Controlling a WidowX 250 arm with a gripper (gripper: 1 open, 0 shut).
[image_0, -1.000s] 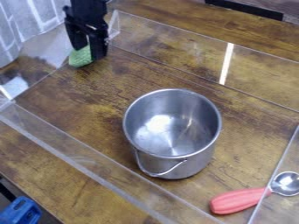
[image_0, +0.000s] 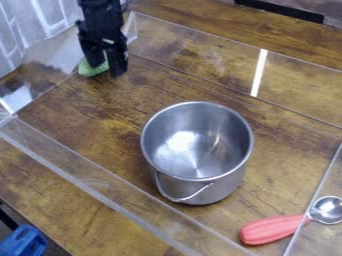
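Observation:
The black gripper (image_0: 104, 58) hangs at the upper left of the camera view, low over a green object (image_0: 90, 68) that lies by the back-left corner of the wooden surface. The gripper covers much of the green object, and whether its fingers are open, shut or around the object cannot be told. A steel pot (image_0: 197, 150) with a wire handle stands right of centre, apart from the gripper.
A scoop with a red handle (image_0: 271, 229) lies at the front right. Clear plastic walls border the wooden work surface (image_0: 87, 130). A blue object (image_0: 23, 246) sits at the lower left. The middle-left is clear.
The gripper has moved down and slightly right since about a second ago, covering more of the green object. The pot and scoop have not moved.

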